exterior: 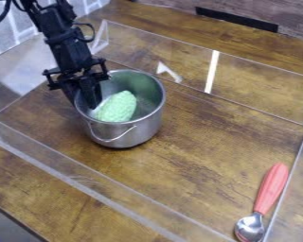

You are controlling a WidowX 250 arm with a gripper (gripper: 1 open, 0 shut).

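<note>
A steel pot (139, 128) with a wire handle stands on the wooden table at centre left, a pale green textured object (116, 106) lying inside it. The black gripper (88, 97) reaches down at the pot's left rim, its lower part partly inside. Whether its fingers hold the rim or are simply shut there is hard to see.
A red-handled scoop (269, 194) lies at the lower right. Clear panels edge the work area on the wooden table (204, 161). The table right of the pot is clear.
</note>
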